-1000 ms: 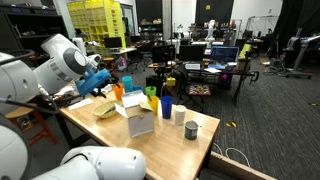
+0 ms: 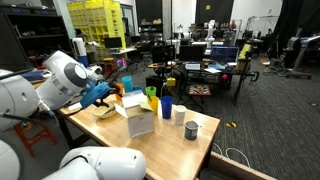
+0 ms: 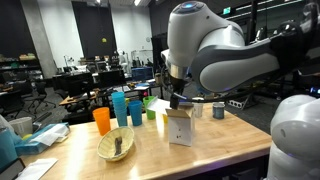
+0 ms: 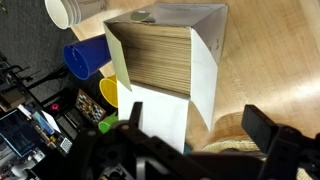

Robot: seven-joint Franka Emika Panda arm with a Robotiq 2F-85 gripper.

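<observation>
An open cardboard box [image 4: 160, 57] with its flaps spread fills the middle of the wrist view, and its inside looks empty. One white flap [image 4: 158, 112] reaches down between the dark fingers of my gripper, which stand wide apart with nothing gripped. In exterior view 1 the white box [image 2: 138, 118] stands on the table, and my gripper [image 2: 116, 80] hangs above and to its left. A woven basket [image 3: 110, 150] holding a small dark object sits left of the box in exterior view 2; there the box shows plainly below the arm.
Cups stand behind the box: orange [image 3: 102, 120], blue [image 2: 167, 104] and several others. White cups [image 2: 179, 115] and a grey mug [image 2: 191, 130] are to the right in exterior view 1. The table's front right part [image 2: 180, 155] is bare.
The arm has come down, bringing my gripper lower over the basket side of the table. Box, basket and cups stay where they were.
</observation>
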